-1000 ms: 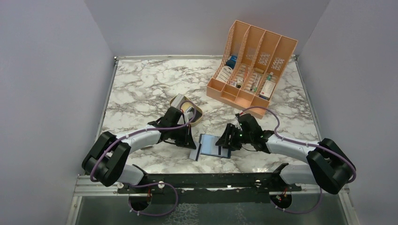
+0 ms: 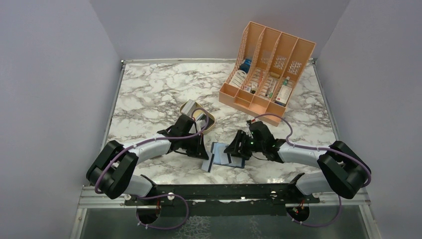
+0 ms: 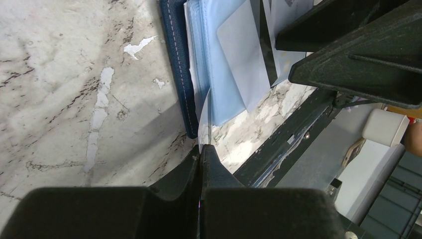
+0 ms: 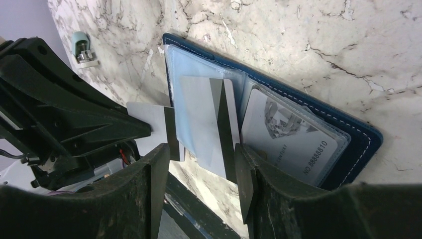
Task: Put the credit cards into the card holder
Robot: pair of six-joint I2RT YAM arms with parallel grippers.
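Note:
The dark blue card holder [image 4: 303,103] lies open on the table, with a clear sleeve on its right half containing a card numbered 8888810 [image 4: 298,144]. Over the pale blue left pocket [image 4: 186,64] rests a loose white card with a black stripe [image 4: 201,114], slightly turned against the pocket. My right gripper is open; its right finger [image 4: 243,159] is at the striped edge of that card. At the holder's left side, my left gripper is shut on another striped white card, seen edge-on in the left wrist view.
An oval container with cards [image 2: 184,108] stands behind the left arm. Further back on the right is a tan divided organizer [image 2: 263,74] with several items. Bare marble table [image 2: 154,89] spreads across the back left.
My right gripper has moved left over the holder. The loose card has shifted left across the blue pocket and turned a little. My left gripper with its card has hardly moved.

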